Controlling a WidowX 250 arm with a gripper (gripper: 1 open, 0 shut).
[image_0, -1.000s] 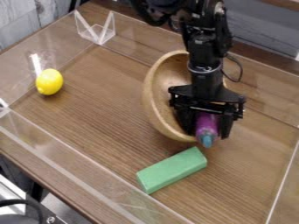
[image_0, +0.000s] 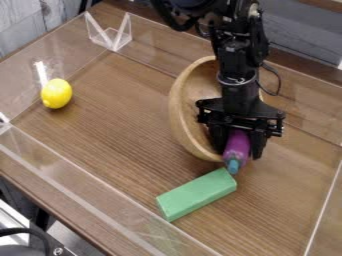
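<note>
The black gripper (image_0: 238, 135) reaches down over the right front of a wooden bowl (image_0: 190, 105), shut on a purple object (image_0: 238, 149) with a teal tip that points down toward the table. The bowl's right side is largely hidden behind the arm and gripper.
A green block (image_0: 197, 193) lies just below the gripper. A yellow lemon-like object (image_0: 56, 93) sits at the left, and a clear angular piece (image_0: 112, 35) at the back left. The table's middle left and front right are bare wood.
The gripper and the purple object have moved slightly down in the view, toward the green block. The other objects look unmoved.
</note>
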